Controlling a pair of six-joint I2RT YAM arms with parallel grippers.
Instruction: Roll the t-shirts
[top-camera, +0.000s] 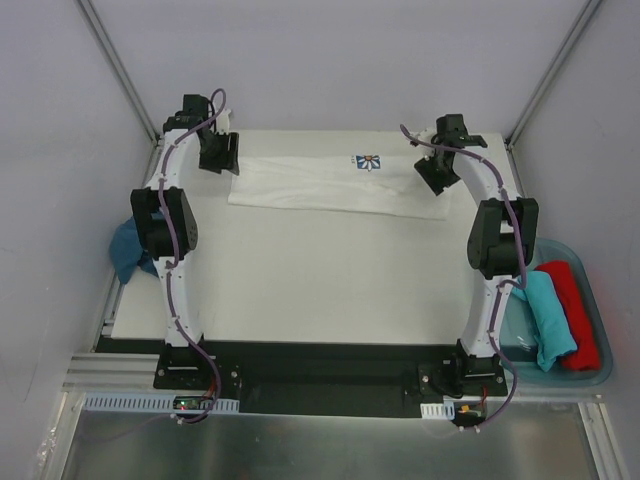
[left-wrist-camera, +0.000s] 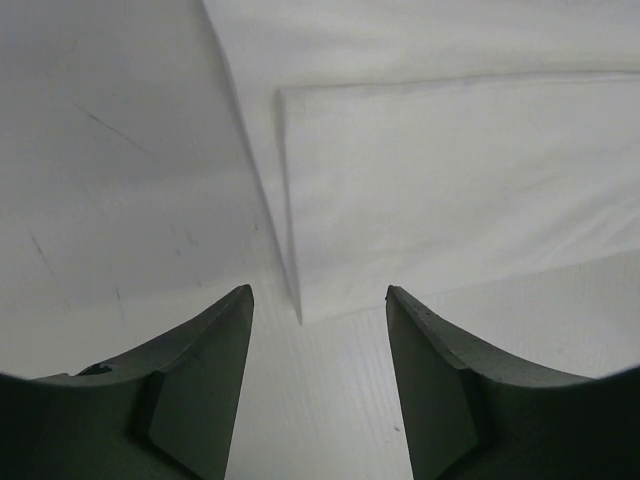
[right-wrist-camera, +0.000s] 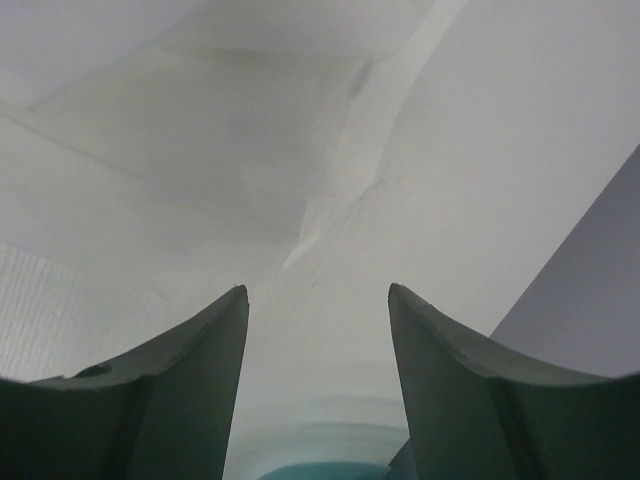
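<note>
A white t-shirt lies folded into a long flat strip across the back of the table, with a small blue print on its far edge. At its left end my left gripper is open. The left wrist view shows the strip's folded corner just ahead of the open fingers, nothing between them. Over the shirt's right end hangs my right gripper, also open and empty. White cloth layers fill much of the right wrist view, ahead of the fingers.
A blue-grey bin at the right holds a turquoise roll and a red roll. Dark blue cloth lies at the left edge. The table's middle and front are clear.
</note>
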